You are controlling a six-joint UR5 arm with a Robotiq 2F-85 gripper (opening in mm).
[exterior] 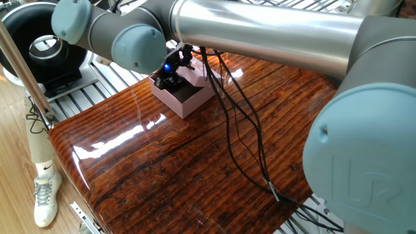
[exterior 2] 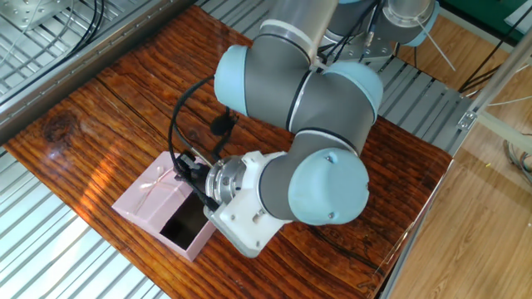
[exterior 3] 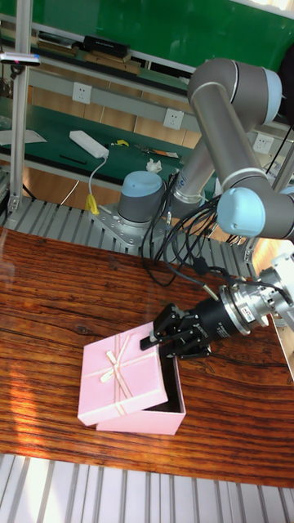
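A pink box (exterior 3: 152,423) stands on the brown wooden table, its dark inside partly showing. Its pink lid (exterior 3: 97,383), tied with a pale ribbon bow, lies askew over part of the opening. In exterior view 3 my black gripper (exterior 3: 158,343) reaches in from the right to the lid's edge, one fingertip over the lid's top. The gripper (exterior 2: 188,170) is also beside the lid (exterior 2: 150,195) in exterior view 2, partly behind the wrist and cables. Whether the fingers pinch the lid's edge does not show clearly.
Black cables (exterior: 244,130) hang from the arm and trail over the table (exterior: 195,169). Much of the tabletop around the box is bare. Slatted metal rails (exterior 3: 131,493) run along the table's edge close to the box.
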